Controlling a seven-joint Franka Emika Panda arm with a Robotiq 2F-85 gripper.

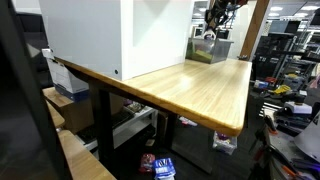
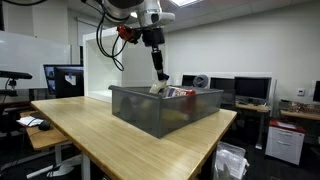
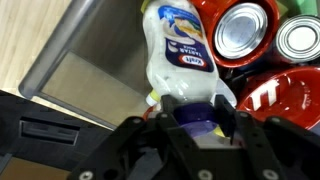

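Note:
A white bottle with a purple cap and a colourful label is held at its cap end by my gripper, which is shut on it. In exterior view 2 the gripper points down over the grey bin, and the pale bottle shows below it at the rim. From exterior view 1 the gripper appears small above the distant bin. Whether the bottle's lower end touches the contents cannot be told.
Inside the bin lie a red can, a silver-topped can and a red item with white marks, close beside the bottle. The wooden table has free room in front of the bin. A white box stands on it.

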